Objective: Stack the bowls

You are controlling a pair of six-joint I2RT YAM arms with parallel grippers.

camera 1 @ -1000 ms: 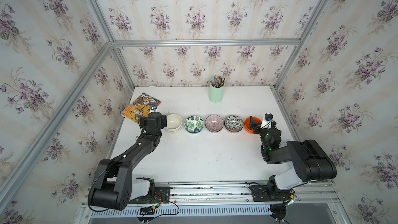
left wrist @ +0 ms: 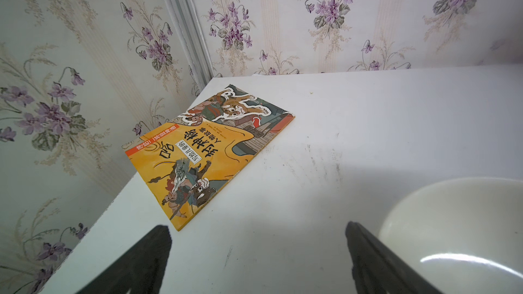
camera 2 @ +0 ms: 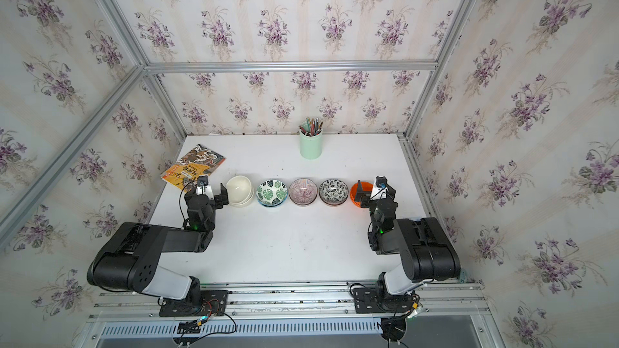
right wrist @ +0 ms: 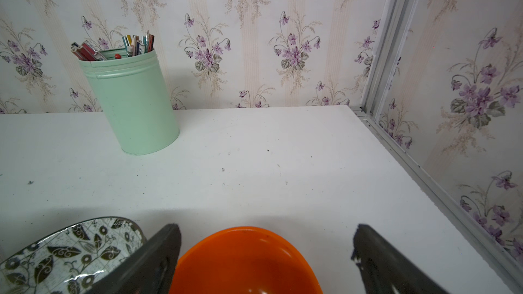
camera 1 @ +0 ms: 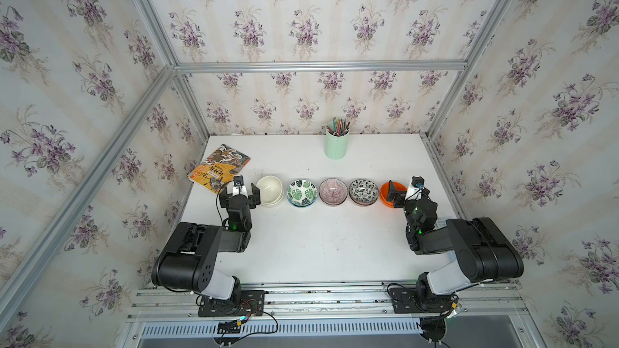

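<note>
Bowls stand in a row across the table: cream, green leaf-patterned, pink, black-and-white patterned and orange. My left gripper is open beside the cream bowl, with empty table between its blurred fingers in the left wrist view. My right gripper is open at the orange bowl, which shows between and below its fingers; I cannot tell whether they touch it.
A yellow illustrated book lies at the back left. A mint pencil cup stands at the back, behind the row. The front middle of the table is clear.
My left arm has shifted, its elbow rising and its wrist and gripper changing tilt beside the cream bowl. My right arm and the bowls are unchanged.
</note>
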